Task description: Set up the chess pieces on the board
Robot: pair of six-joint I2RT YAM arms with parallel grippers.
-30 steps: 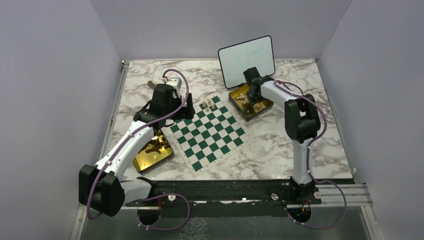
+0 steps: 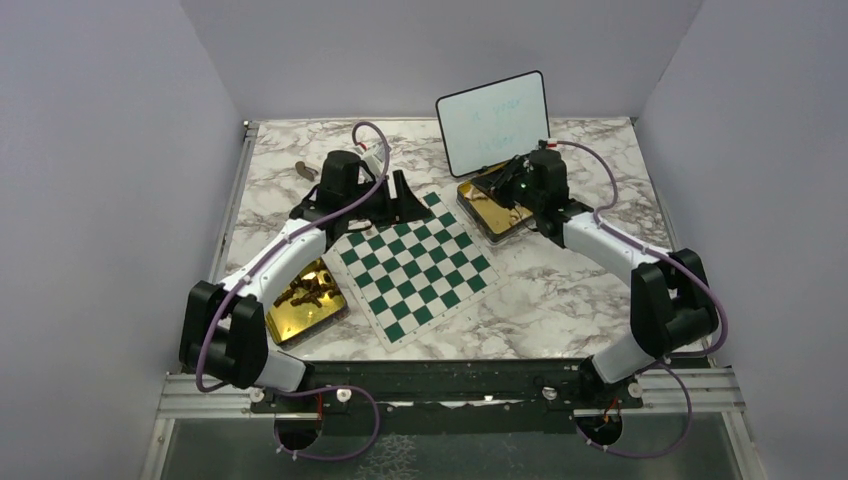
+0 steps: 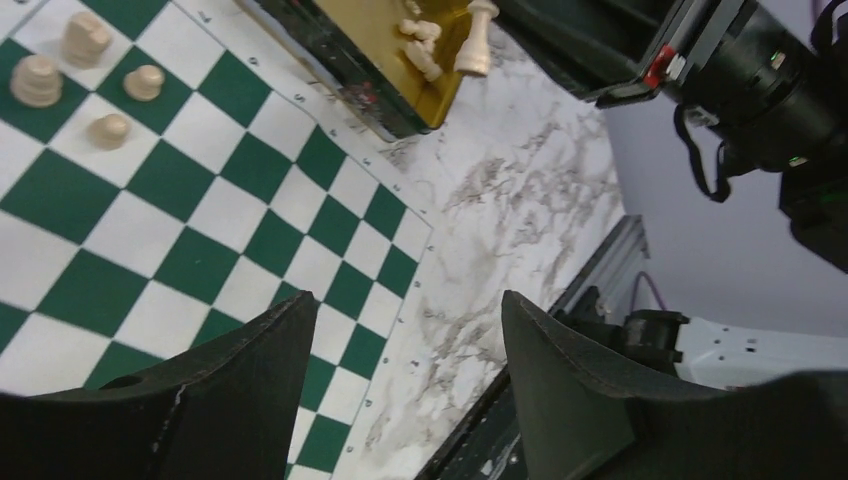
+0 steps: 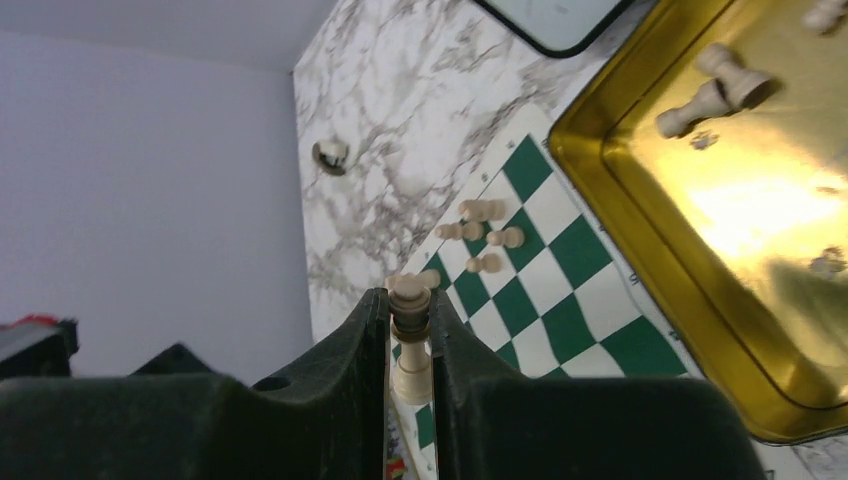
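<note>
A cream chess piece (image 4: 410,375) is gripped about level by my right gripper, which is raised over the gold tray (image 2: 500,222) of light pieces at the board's back right. My left gripper hangs over the green and white board (image 2: 415,275), its fingers apart with nothing between them. Several cream pieces stand on the board's back rows, among them one (image 3: 110,130), largely hidden by the left gripper in the top view. More light pieces (image 4: 735,75) lie in the right tray.
A second gold tray (image 2: 295,320) with dark pieces sits at the front left. A whiteboard (image 2: 490,120) leans at the back. A small object (image 2: 305,170) lies at the back left. The marble to the right of the board is clear.
My right gripper has risen from within the tray with a cream piece in it. My left gripper has moved right and back, over the pieces on the board.
</note>
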